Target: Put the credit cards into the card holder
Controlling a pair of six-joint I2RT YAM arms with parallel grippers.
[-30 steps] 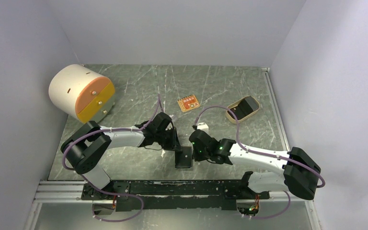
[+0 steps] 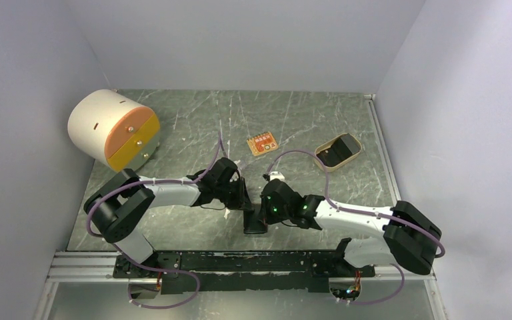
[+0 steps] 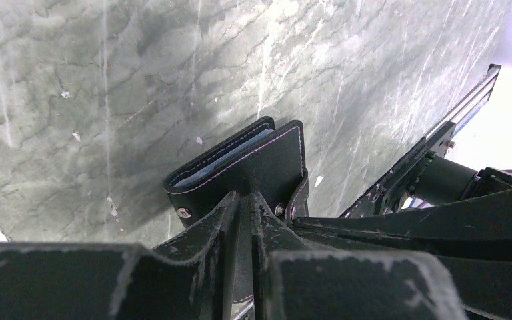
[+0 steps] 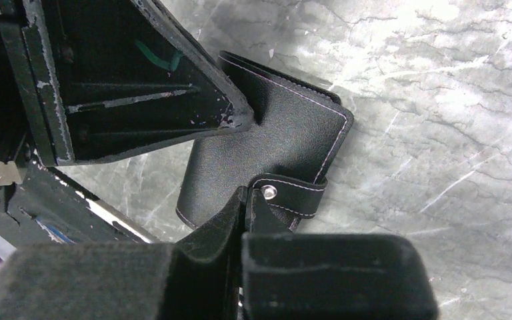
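Observation:
A black leather card holder (image 2: 255, 227) with a snap strap lies near the front edge of the table, partly covered by both arms. Inside its opening, a pale layer (image 3: 223, 160) shows between the covers in the left wrist view. My left gripper is shut on the card holder, its fingers at the cover and nearly together; their exact hold is hard to see. By the strap (image 4: 290, 193), my right gripper is shut with nothing visible between its fingertips. Loose credit cards cannot be made out with certainty.
A tan tray (image 2: 318, 151) with flat black items (image 2: 345, 148) stands at the right. An orange notebook (image 2: 262, 143) lies mid-table. At the far left is a white drum-shaped box (image 2: 100, 127) with drawers. The table's back part is mostly clear.
My right gripper has shifted slightly left, over the card holder's right side, covering more of it. The left arm and the card holder look almost unmoved.

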